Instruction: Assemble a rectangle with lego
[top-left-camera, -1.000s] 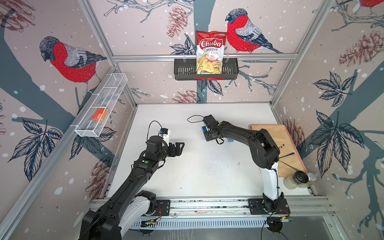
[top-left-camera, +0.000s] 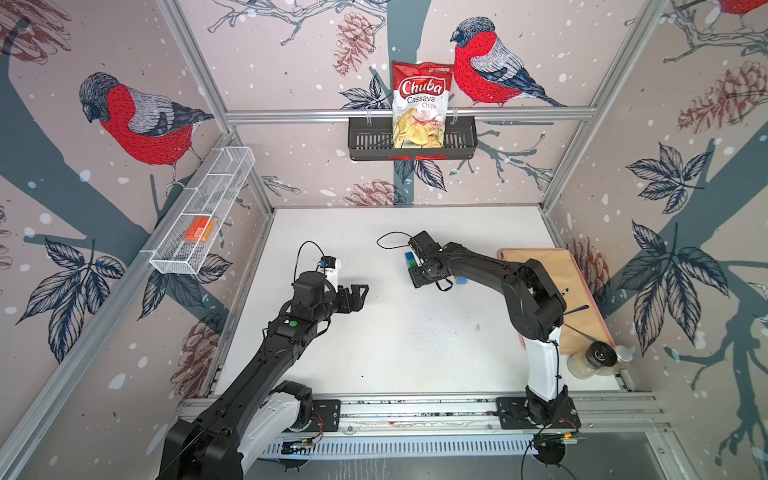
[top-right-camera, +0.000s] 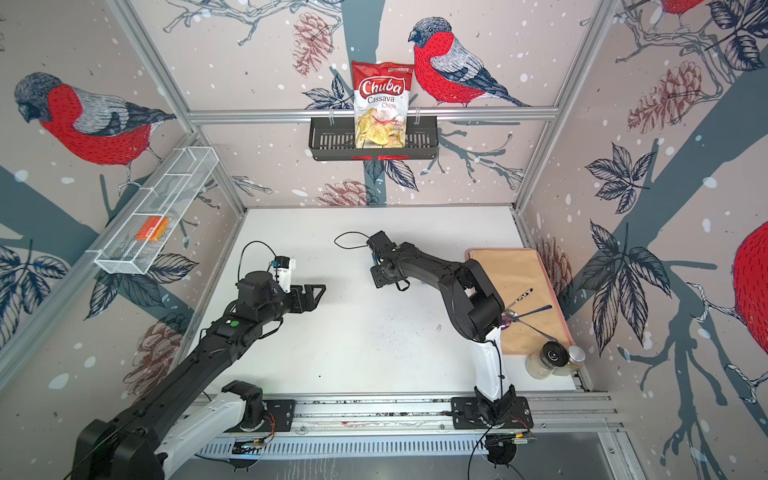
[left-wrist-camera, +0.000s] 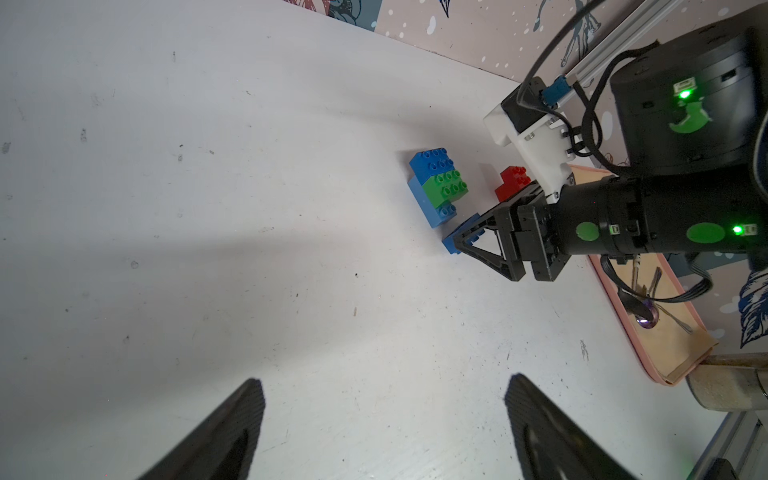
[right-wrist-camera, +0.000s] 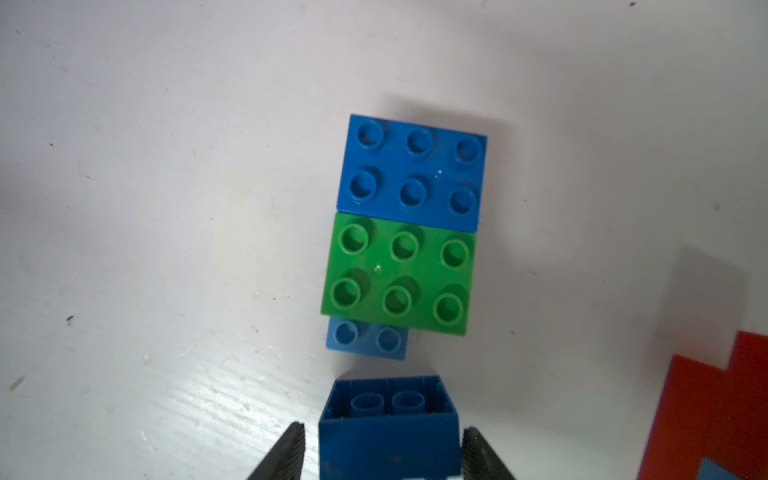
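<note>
In the right wrist view a blue six-stud brick and a green brick sit side by side atop a lighter blue brick, whose near end shows bare studs. Apart from that end, the dark blue brick is tipped, its hollow underside turned toward the stack. My right gripper straddles this tipped brick; a narrow gap shows at the left finger, the right one nearly touches, and firm contact cannot be judged. Over on the left, my left gripper stands open and empty, well away from the bricks.
Red bricks lie beyond the stack, partly behind the right arm. A tray with cutlery and a jar occupy the right side. The table's middle and front are clear.
The right gripper has backed away from the stack. The dark blue brick, earlier upright against the green brick, now stands off from it and tipped, baring the lighter brick's end. Left arm unmoved.
</note>
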